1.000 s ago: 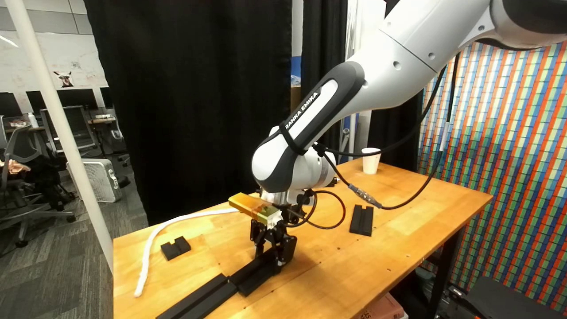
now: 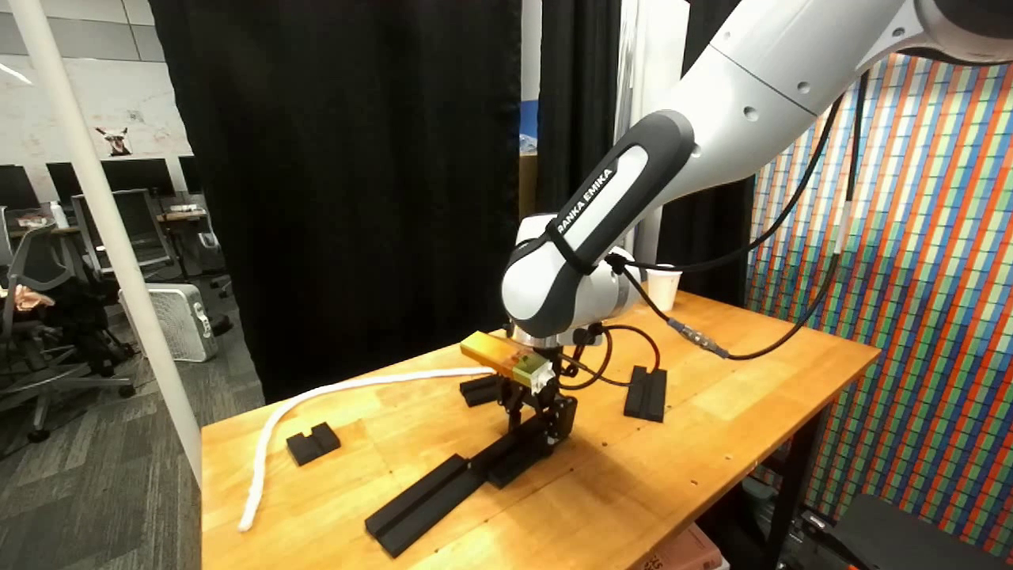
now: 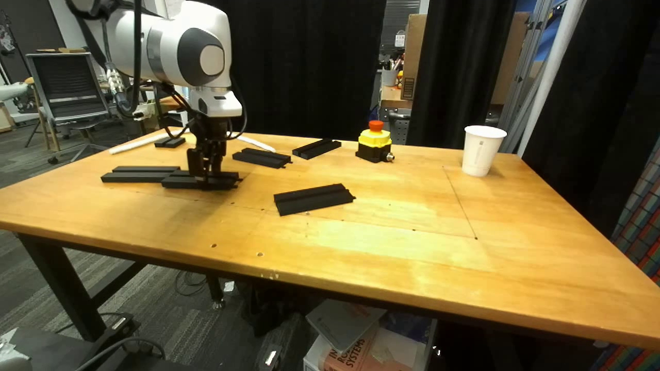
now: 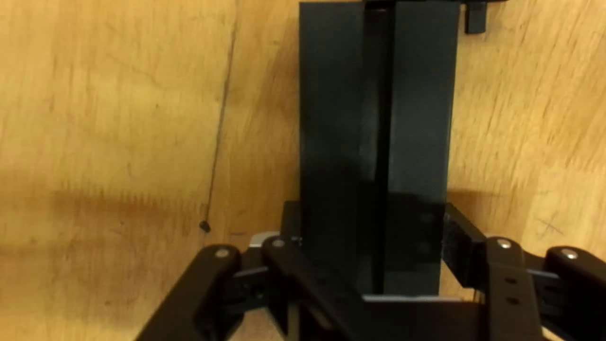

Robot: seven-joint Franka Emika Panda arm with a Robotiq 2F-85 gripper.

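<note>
My gripper is shut on a black grooved track piece (image 4: 335, 125), one finger (image 4: 461, 250) against each long side. In exterior view 1 this piece (image 2: 517, 464) lies low at the table surface beneath the gripper (image 2: 536, 427). A second black track piece (image 2: 427, 503) lies end to end with it, towards the table's near left, the two ends touching or nearly so and slightly offset sideways. Exterior view 2 shows the second piece (image 3: 139, 175) left of the gripper (image 3: 205, 170). Whether the two are locked together cannot be told.
Other black track pieces (image 3: 314, 199) (image 3: 263, 157) (image 3: 316, 148) lie loose, with a small notched one (image 2: 313, 442) at the left. A white cord (image 2: 347, 385), a yellow-and-black emergency stop (image 3: 374, 145) and a paper cup (image 3: 482, 150) stand farther off. The table's right half (image 3: 495, 247) is mostly clear.
The arm and the held piece have moved to the right and back in exterior view 1. The second piece has shifted the same way, staying at its end.
</note>
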